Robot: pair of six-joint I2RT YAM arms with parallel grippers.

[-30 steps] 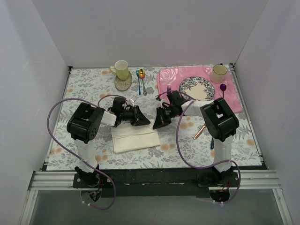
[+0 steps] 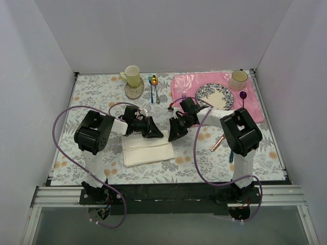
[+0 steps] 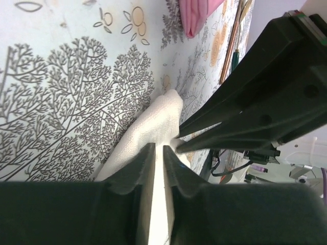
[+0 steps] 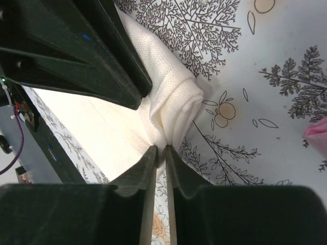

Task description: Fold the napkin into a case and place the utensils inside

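Note:
The white napkin [image 2: 148, 155] lies folded at the front left of the table, a raised crease running across it. Over its upper right corner my left gripper [image 2: 162, 135] and right gripper [image 2: 170, 139] hover close together. Through a narrow gap between the left fingers, white cloth shows beneath the tips. The right fingertips [image 4: 152, 153] are nearly together, with a bunched napkin fold [image 4: 173, 87] running in between them. Behind lie a gold-headed spoon [image 2: 155, 80] and a blue-handled utensil [image 2: 150, 80]. The grippers hide part of the corner from above.
A pink mat [image 2: 181, 80] at the back right carries a patterned plate [image 2: 214, 95], a cup [image 2: 238, 79] and a purple spoon [image 2: 243, 95]. A pale yellow-green mug [image 2: 133, 76] stands on a round coaster [image 2: 134, 92]. A copper-coloured handle [image 2: 218, 143] lies under the right arm.
Both arms have shifted only slightly near the napkin's corner. In the top view the right gripper's fingers look a little closer together than before. The napkin's visible outline is unchanged.

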